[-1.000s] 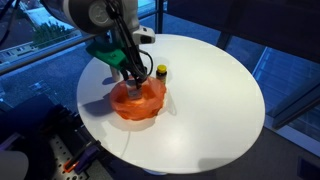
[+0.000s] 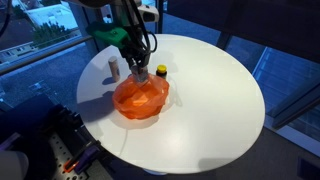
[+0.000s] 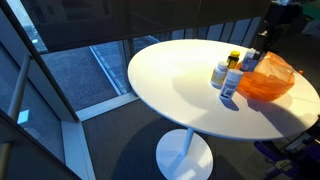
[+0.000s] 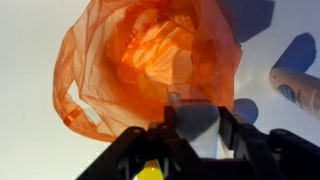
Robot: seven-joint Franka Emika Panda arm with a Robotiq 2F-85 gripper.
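An orange plastic bag (image 2: 142,97) stands open on the white round table, its crumpled mouth facing up. At the bag's edge, my gripper is shut on a white-topped bottle (image 4: 198,118), with one finger on each side of it. The wrist view shows the bag's orange inside (image 4: 150,50) just beyond this bottle. From the side, the gripper (image 2: 140,66) appears above the bag's back rim. Most of the held bottle's lower body is hidden from the wrist camera.
A yellow-capped bottle (image 2: 161,71) stands behind the bag, and a pale bottle (image 2: 114,69) stands to its left. Two white bottles (image 3: 219,74) are close together beside the bag in exterior view 2. The table's right half (image 2: 220,95) is clear.
My gripper was lower, down at the bag's opening, about a second ago. It has since risen toward the bag's back rim. The bag has stayed in about the same place.
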